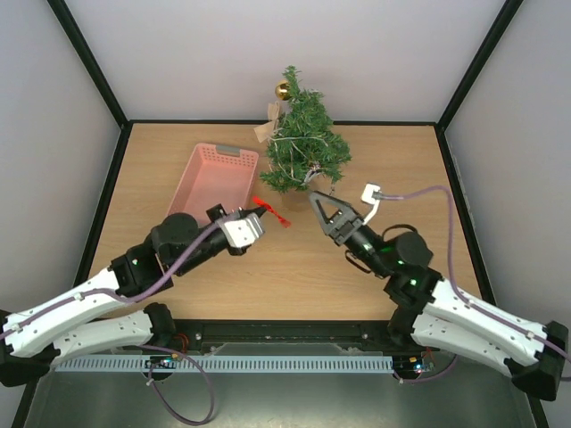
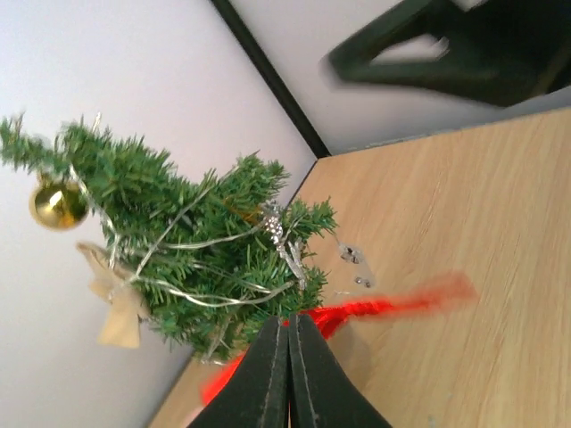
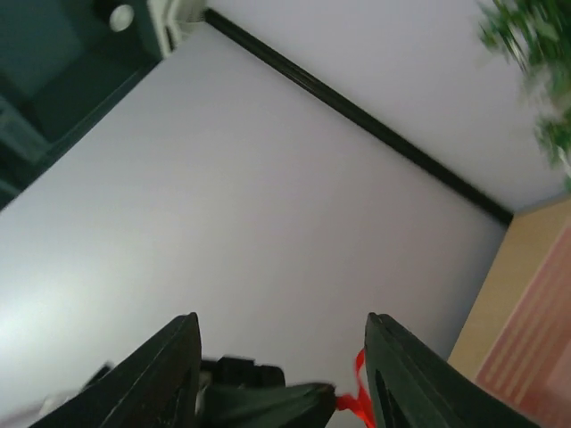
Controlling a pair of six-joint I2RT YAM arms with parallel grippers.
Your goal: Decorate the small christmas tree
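Observation:
A thin red bow-like ornament (image 1: 272, 211) sticks out at the tips of my left gripper (image 1: 264, 211), which is shut on it. In the left wrist view the red ornament (image 2: 361, 308) spreads to both sides just beyond the closed fingertips. My right gripper (image 1: 328, 203) stands open to the right of it, with nothing between its fingers. The small green Christmas tree (image 1: 308, 138) stands behind both grippers, carrying a gold ball (image 1: 282, 90), a beige bow (image 1: 267, 125) and silvery strands.
A pink basket (image 1: 252, 174) lies on the table left of the tree; its visible floor looks empty. Bare wooden table (image 1: 393, 165) extends to the right. Walls close off the back and sides.

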